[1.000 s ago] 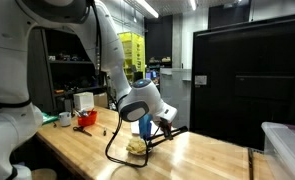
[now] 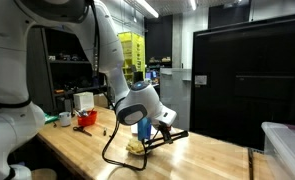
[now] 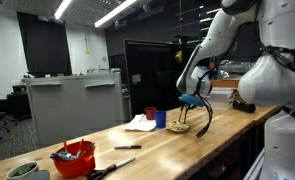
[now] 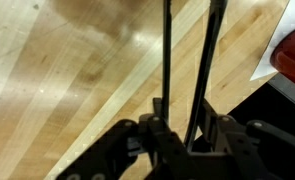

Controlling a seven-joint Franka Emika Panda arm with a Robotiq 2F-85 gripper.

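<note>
In the wrist view, my gripper is shut on a dark tool whose two long thin bars (image 4: pixel 208 62) run up out of the frame. Bare wood shows between the bars, and the exact grip is hard to make out. From the side, the gripper (image 2: pixel 165 134) hangs low over the table, with dark rods (image 2: pixel 180 134) reaching out from it. A yellow item (image 2: pixel 136 146) lies below and left of it in exterior view 1. The other exterior view shows a yellowish plate (image 3: pixel 177 127) under the gripper (image 3: pixel 194 103).
A blue cup (image 3: pixel 160 119), a red cup (image 3: pixel 150 111) and a white cloth (image 3: pixel 139 123) are close to the plate. A red basket (image 3: pixel 73 160) and dark-handled tools (image 3: pixel 111 167) occupy the other end. The table's right side (image 2: pixel 212 156) is mostly clear.
My arm has shifted very slightly over the last second; the gripper stays low beside the yellow item. Nothing on the table has visibly moved.
</note>
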